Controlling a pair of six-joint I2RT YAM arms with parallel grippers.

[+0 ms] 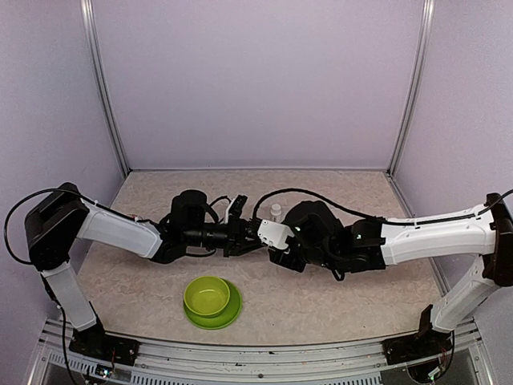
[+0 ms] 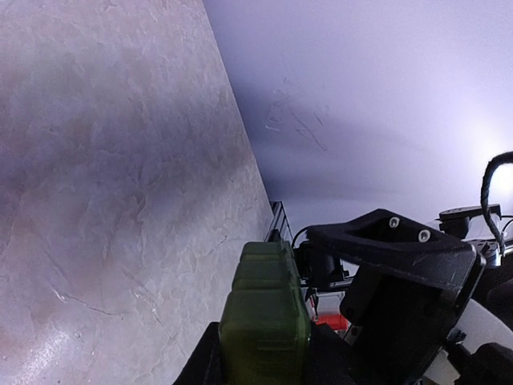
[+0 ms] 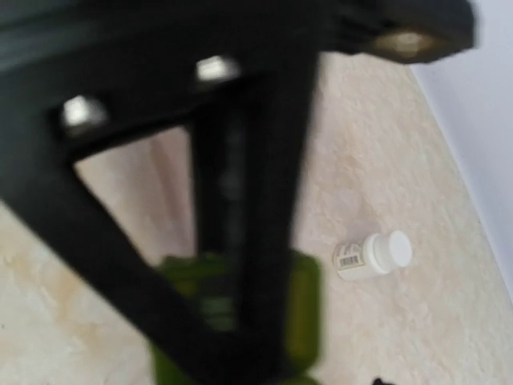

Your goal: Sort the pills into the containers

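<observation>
In the left wrist view, a dark green ridged container [image 2: 264, 313] is held between the black fingers of my left gripper, which is shut on it. Blurred black gripper parts partly cover the green container [image 3: 304, 309] in the right wrist view. My right gripper [image 1: 268, 237] meets the left one over the middle of the table; whether it is open or shut is hidden. A white pill bottle [image 1: 276, 212] with a white cap stands behind them. In the right wrist view the bottle [image 3: 359, 258] shows a barcode label. No loose pills are visible.
A light green bowl [image 1: 207, 295] sits on a green plate [image 1: 228, 315] at the front left of the table. The table's front right and back are clear. Walls [image 1: 256, 88] close off the back and both sides.
</observation>
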